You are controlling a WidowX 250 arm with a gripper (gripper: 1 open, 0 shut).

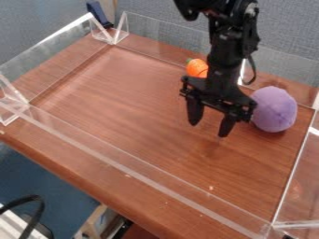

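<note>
My black gripper (210, 119) hangs over the right half of the wooden tabletop, its two fingers apart and pointing down, with nothing visible between them. An orange object (196, 67) shows behind the arm, partly hidden by it. Just right of the gripper lies a round purple object (273, 109).
Clear plastic walls edge the wooden table (100, 131). The left and front of the surface are bare. A blue item stands outside the back left corner; cables lie below at the lower left.
</note>
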